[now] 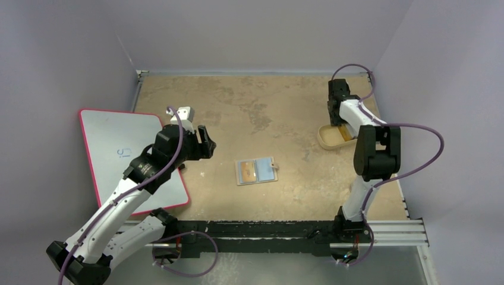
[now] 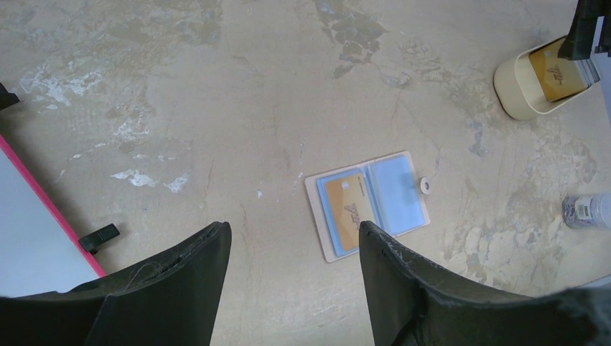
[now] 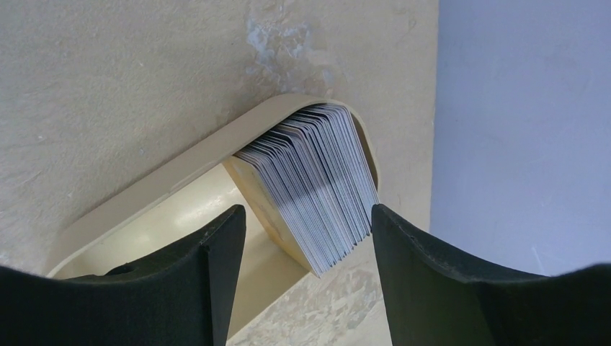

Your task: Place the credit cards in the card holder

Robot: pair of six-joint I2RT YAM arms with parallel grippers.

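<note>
An open card holder (image 2: pixel 400 189) lies on the table, with a gold card (image 2: pixel 350 211) in its left half; its right half shows plain blue. In the top view the holder (image 1: pixel 239 178) is near the front middle. A stack of cards (image 3: pixel 313 176) stands on edge in a cream bin (image 3: pixel 173 166), its gold front card facing the bin's empty part. My right gripper is open above the bin, with the stack seen between its fingers and apart from them. Left of the holder and above the table, my left gripper (image 1: pixel 206 142) is open and empty.
A whiteboard (image 1: pixel 113 142) with a pink rim covers the left side of the table. Beside the right edge lies a clear bottle-like container (image 2: pixel 587 210). The table's middle and back are free.
</note>
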